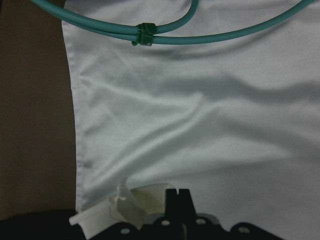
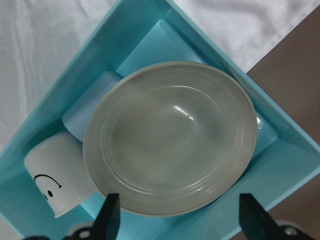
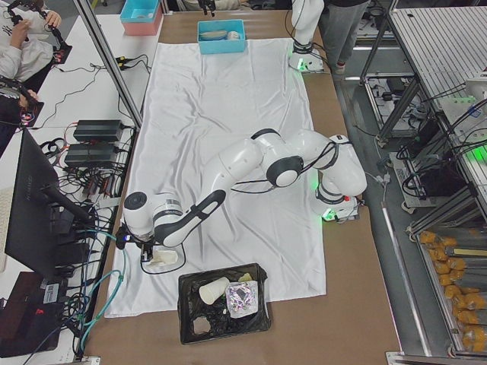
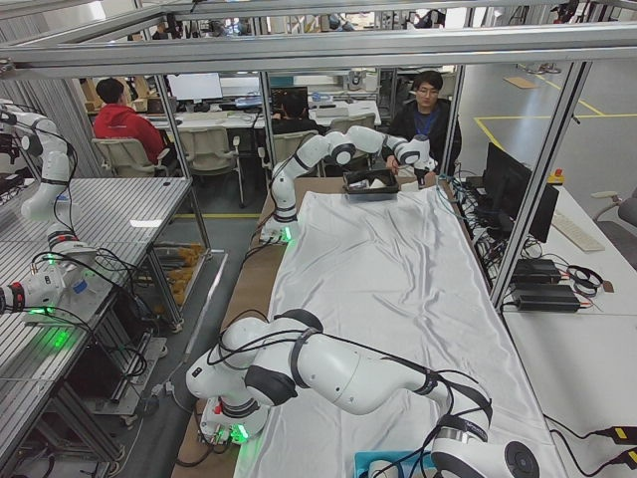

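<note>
My left gripper is shut low over the white cloth (image 1: 210, 130), close to a crumpled cream wrapper or paper (image 1: 125, 210) near the cloth's edge; whether it grips that paper I cannot tell. Teal hoses (image 1: 225, 36) cross the cloth above it. My right gripper stands open over a blue bin (image 2: 295, 170) holding a grey plate (image 2: 165, 140), a smiley white cup (image 2: 57, 172) and a pale blue cup (image 2: 90, 105).
A black bin (image 3: 259, 315) with a white cup, a foil-like packet and other items stands at the near end of the table. The middle of the cloth is clear. Monitors and cables line the side.
</note>
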